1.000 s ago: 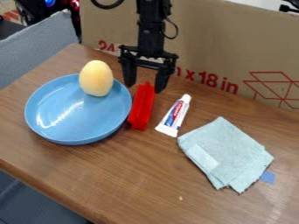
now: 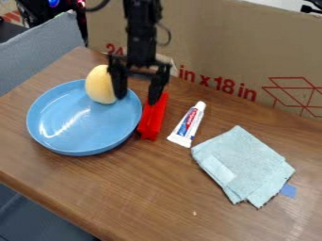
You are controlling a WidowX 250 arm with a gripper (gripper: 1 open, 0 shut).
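My black gripper [image 2: 137, 88] stands open over the right edge of a blue plate [image 2: 78, 122], its left finger in front of the yellow egg-shaped object [image 2: 98, 85] on the plate's back part. Its other finger is above a red object [image 2: 151, 122], which lies just right of the plate. A white toothpaste tube [image 2: 186, 126] lies to the right of the red object.
A folded light-blue cloth [image 2: 244, 165] lies at the right of the wooden table [image 2: 151, 198], near a small blue tape piece. A cardboard box [image 2: 251, 56] stands behind. The front of the table is clear.
My gripper has moved left and a little down, toward the yellow object. The objects on the table look unmoved.
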